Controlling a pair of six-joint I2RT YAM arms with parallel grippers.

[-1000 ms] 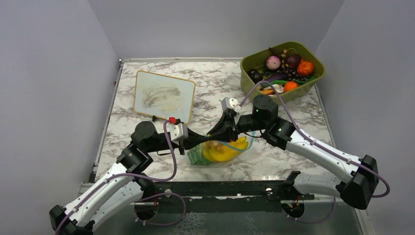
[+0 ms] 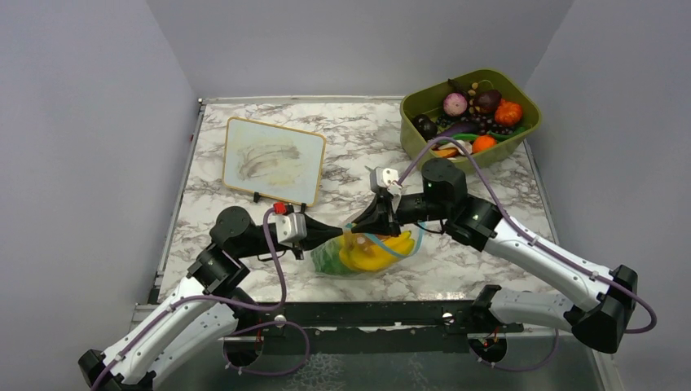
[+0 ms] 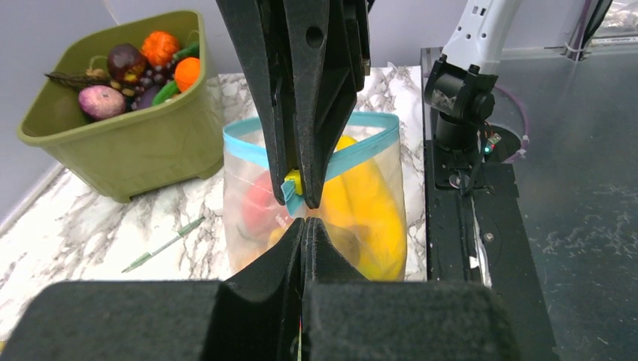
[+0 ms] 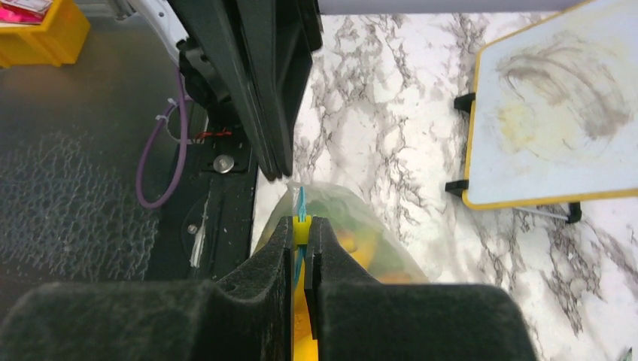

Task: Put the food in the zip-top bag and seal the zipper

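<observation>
Yellow bananas (image 2: pixel 373 257) and a red item (image 3: pixel 258 203) lie inside the clear zip top bag (image 3: pixel 239 219), which has a blue zip band (image 3: pixel 369 150). Its mouth gapes on the side seen in the left wrist view. At one end of the band, my right gripper is shut on the yellow zipper slider (image 4: pixel 302 230), with a bit of blue strip past it. My left gripper is shut with nothing visible between its fingers. Its tips (image 4: pixel 280 171) are close to the bag's corner, slightly apart from it in the right wrist view.
A green bin (image 2: pixel 413 147) of toy produce stands at the back right. The whiteboard (image 2: pixel 273 160) is at the back left. A green pen (image 3: pixel 163 245) lies on the marble table beside the bag. Bare tabletop (image 2: pixel 358 134) separates board and bin.
My left gripper has drawn back slightly to the left from the right gripper's tips. The right arm has barely shifted, and the bag stays in about the same place.
</observation>
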